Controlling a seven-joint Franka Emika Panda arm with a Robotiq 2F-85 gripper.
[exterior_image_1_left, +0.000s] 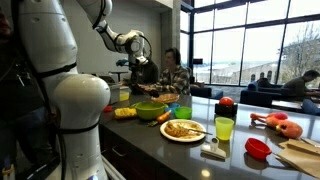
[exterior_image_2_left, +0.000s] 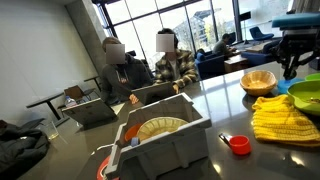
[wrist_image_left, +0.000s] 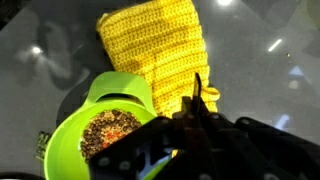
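Observation:
My gripper hangs over a yellow knitted cloth (wrist_image_left: 155, 45) in the wrist view, its dark fingertips close together. What lies between them is too dark and small to make out. The cloth is spread flat on the dark table, with a small loop at its edge just beside the fingertips in that view. A green bowl (wrist_image_left: 70, 150) holding mixed brown and reddish bits stands next to the cloth. In exterior view 2 the gripper (exterior_image_2_left: 290, 68) is up in the air above the table, apart from the cloth (exterior_image_2_left: 280, 122).
A grey bin (exterior_image_2_left: 165, 145), a small red bowl (exterior_image_2_left: 240, 145) and a wicker basket (exterior_image_2_left: 258, 81) share the table. Toward the front are a plate of food (exterior_image_1_left: 183, 131), a green cup (exterior_image_1_left: 224, 128) and a red bowl (exterior_image_1_left: 258, 149). Two people sit behind.

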